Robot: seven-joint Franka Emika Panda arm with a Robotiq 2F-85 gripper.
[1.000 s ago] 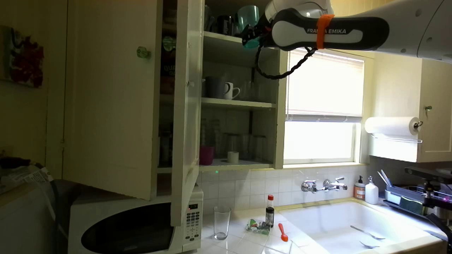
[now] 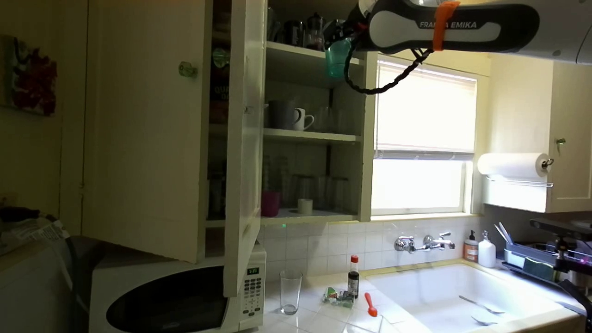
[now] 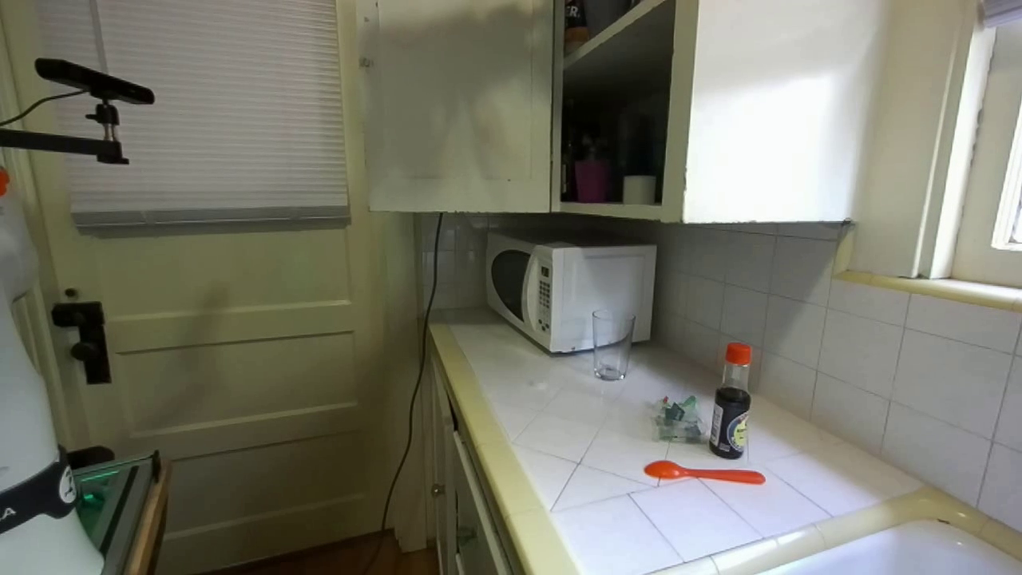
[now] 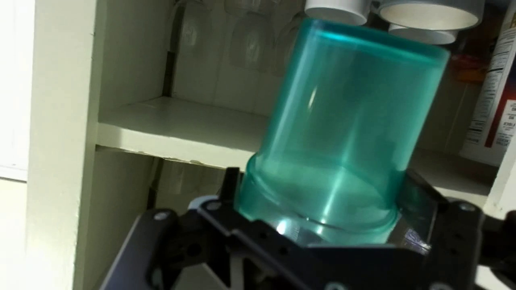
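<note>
In exterior view 1 a translucent teal cup point(image 2: 336, 60) hangs in the air just below my gripper point(image 2: 334, 36), level with the cabinet's top shelf. The wrist view is upside down. In it the cup point(image 4: 346, 116) fills the middle, with one end between the widely parted fingers of my gripper. Its other end points away from me, hanging downward. The left fingertip point(image 4: 229, 181) lies close beside the cup wall, and whether it touches cannot be told. My gripper is open.
The open cabinet shelf point(image 2: 311, 135) holds mugs and glasses. A cabinet door point(image 2: 244, 138) swings outward on the left. Below, a clear glass point(image 3: 611, 345), a sauce bottle point(image 3: 730, 412) and an orange spoon point(image 3: 704, 473) are on the counter beside the sink point(image 2: 444, 288).
The arm has shifted slightly up and right in exterior view 1. The teal cup, which stuck up above the gripper, now hangs lower, mostly beneath it.
</note>
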